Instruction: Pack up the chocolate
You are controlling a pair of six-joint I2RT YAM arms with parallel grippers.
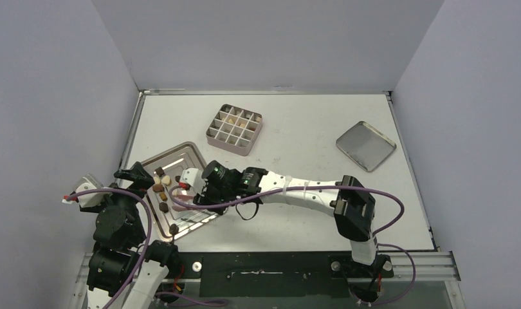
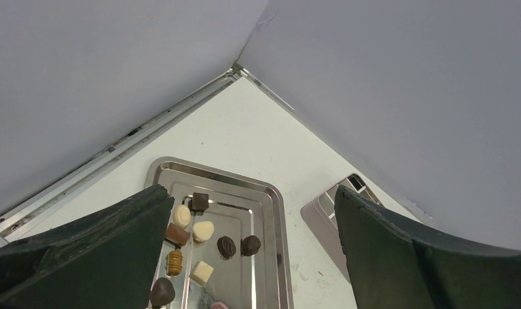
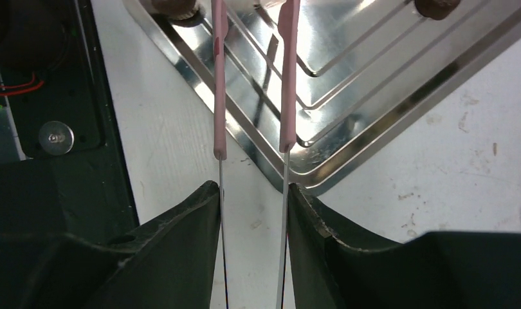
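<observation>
A metal tray (image 2: pixel 267 244) holds several chocolates, among them a white square piece (image 2: pixel 201 273) and a dark ridged oval (image 2: pixel 226 247). My left gripper hangs open above it at the left. My right gripper is over the tray's near right part, its long pink-tipped tongs apart with tray metal showing between them; whether they grip anything is not visible. A dark chocolate (image 3: pixel 431 6) is at the top of the right wrist view. The pink divided box (image 1: pixel 235 145) stands behind, with some pale contents in compartments.
An empty metal tray (image 1: pixel 366 145) lies at the far right. The table's middle is partly spanned by my right arm. Walls enclose the back and both sides, and dark equipment lines the front edge.
</observation>
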